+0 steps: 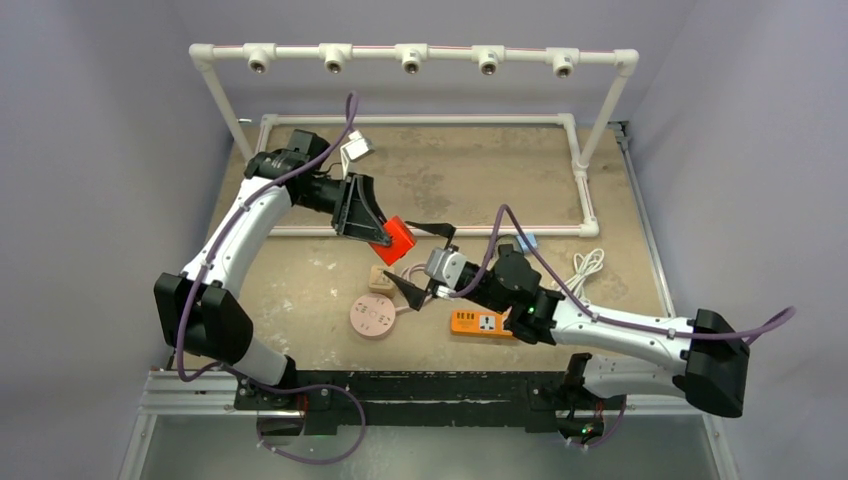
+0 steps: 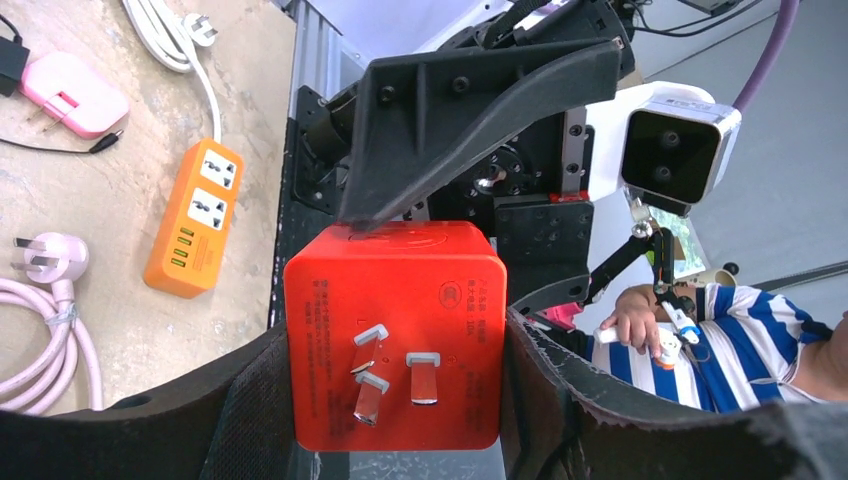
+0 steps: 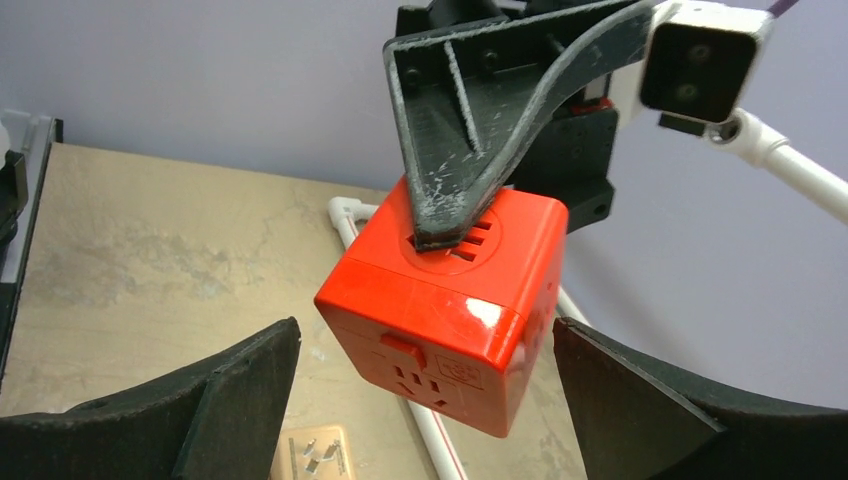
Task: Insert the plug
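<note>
My left gripper (image 1: 385, 235) is shut on a red cube plug adapter (image 1: 399, 241), held in the air above the table; its metal prongs show in the left wrist view (image 2: 423, 385). My right gripper (image 1: 410, 260) stands open, its two fingers spread around the free end of the red cube (image 3: 440, 300), with a gap visible beside it. In the right wrist view the cube's socket face points down toward that gripper. An orange power strip (image 2: 195, 220) lies below on the table.
A round pink socket (image 1: 372, 315), a beige cube plug (image 1: 381, 279), a coiled pink cable, a white cable (image 1: 588, 265) and small chargers lie on the table. White pipe frames (image 1: 410, 119) run along the back and across the middle.
</note>
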